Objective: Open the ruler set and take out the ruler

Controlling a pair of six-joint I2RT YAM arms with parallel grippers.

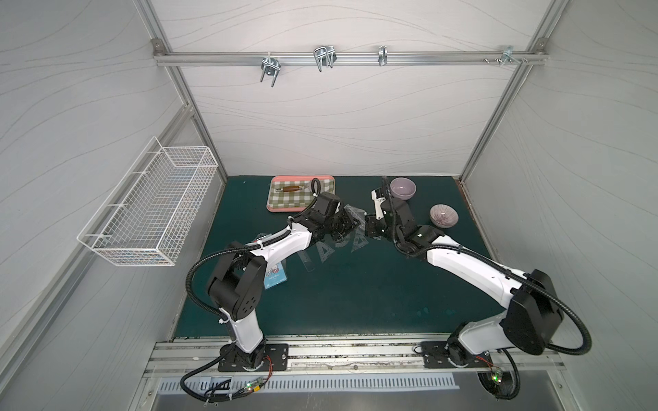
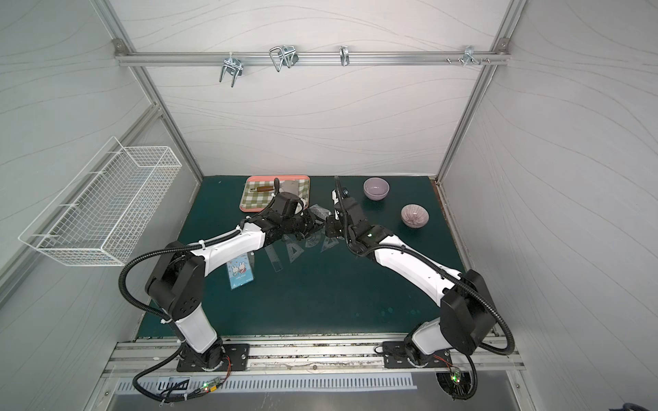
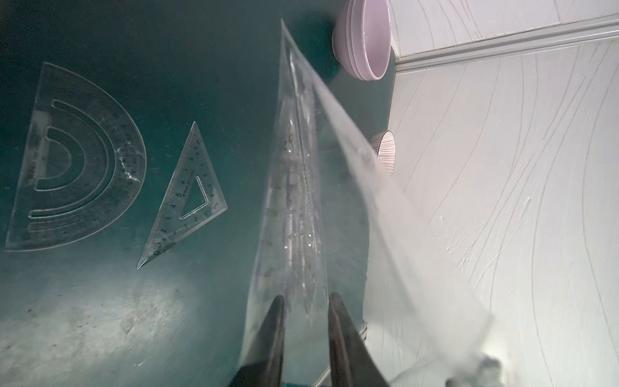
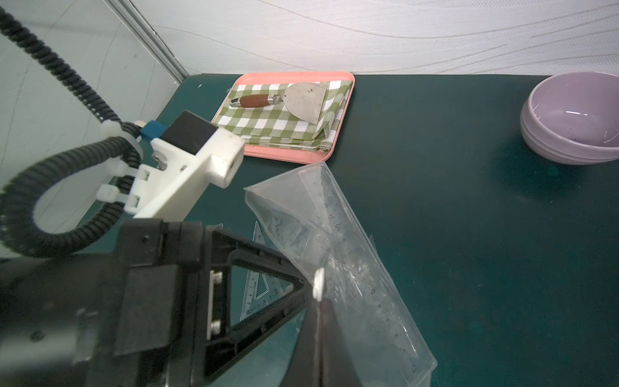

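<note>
A clear plastic sleeve [image 4: 361, 303] with a transparent ruler inside [image 3: 296, 193] hangs between my grippers above the table, in both wrist views. My left gripper stands part open at the sleeve, fingers to either side of its middle. My right gripper is shut at the sleeve; whether film is between its tips is hard to tell. On the table lie a clear protractor [image 3: 77, 206] and a small set square [image 3: 161, 225]. A blue ruler-set package [image 2: 240, 274] lies left, partly behind my left arm in the top left view.
A pink tray [image 4: 270, 154] with checked cloth and a scraper stands at the back left. A purple bowl [image 1: 403, 189] and a striped bowl [image 1: 443, 217] sit at the right. A white wire basket [image 1: 150, 219] is on the left wall. The front of the table is clear.
</note>
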